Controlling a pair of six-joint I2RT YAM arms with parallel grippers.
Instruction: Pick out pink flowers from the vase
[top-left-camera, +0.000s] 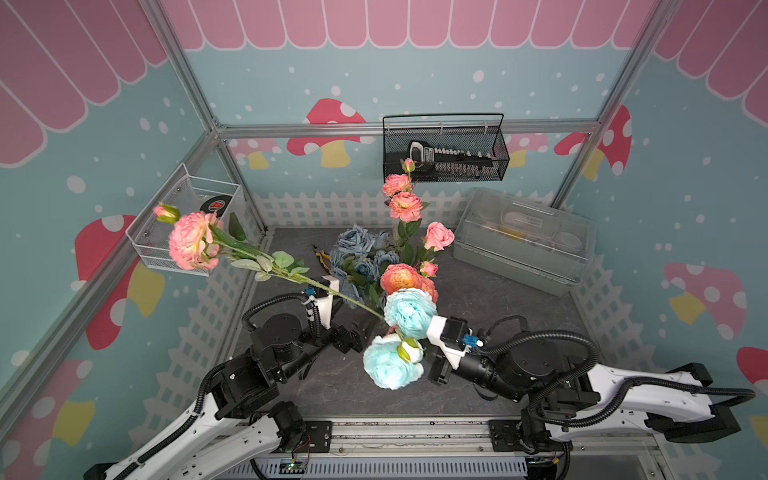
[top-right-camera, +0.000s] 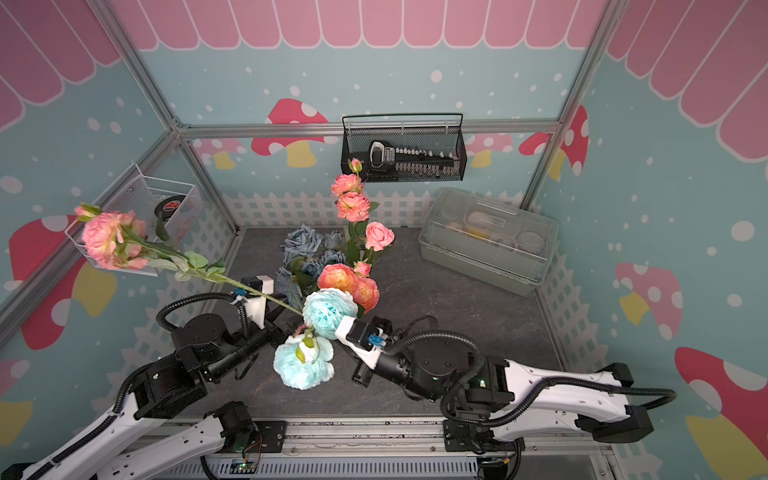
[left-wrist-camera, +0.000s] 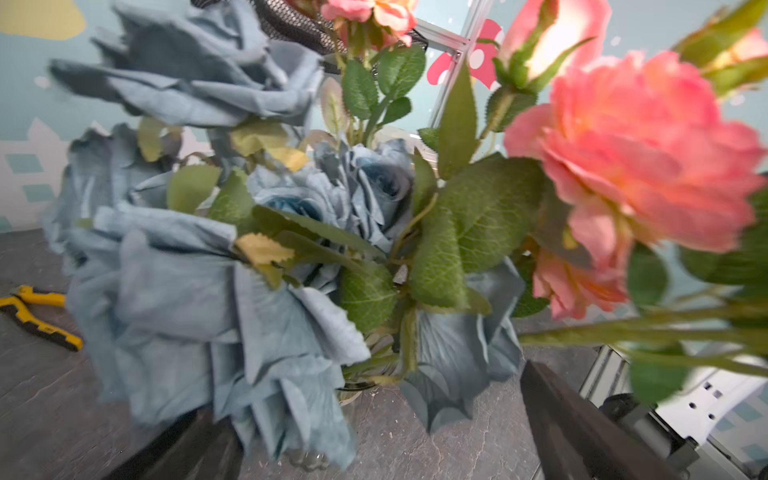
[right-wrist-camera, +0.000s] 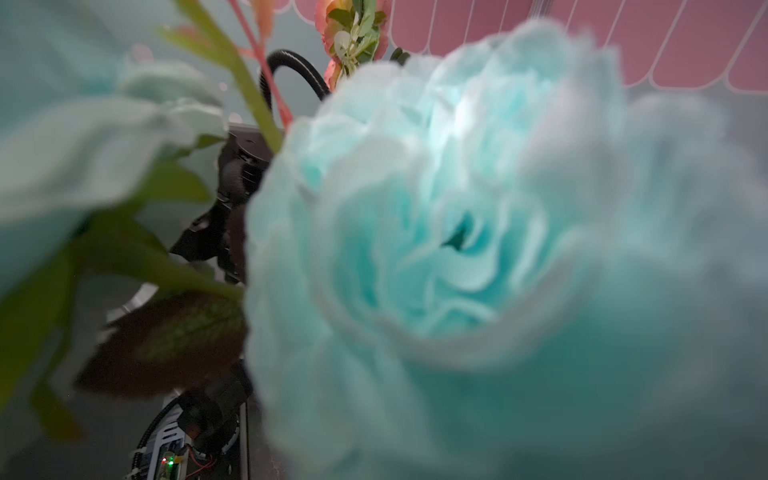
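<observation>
Pink flowers (top-left-camera: 405, 206) rise from a crowded bouquet with dusty-blue roses (top-left-camera: 356, 240); a long-stemmed pink bloom (top-left-camera: 192, 240) leans far left. The vase is mostly hidden under them. In the left wrist view my left gripper is open at the lower edge, its fingers around the bouquet's lower front, below a pink bloom (left-wrist-camera: 632, 152). My right gripper (top-left-camera: 440, 364) is at the bouquet's front right, beside two pale aqua blooms (top-left-camera: 409, 312), one of which fills much of the right wrist view and hides the fingertips; in the top views it looks shut.
A lidded grey-green box (top-left-camera: 520, 236) sits at the back right. A black mesh basket (top-left-camera: 480, 172) hangs on the back wall, a white wire basket (top-left-camera: 152, 240) on the left wall. Yellow pliers (left-wrist-camera: 40, 320) lie left of the bouquet. The right part of the floor is clear.
</observation>
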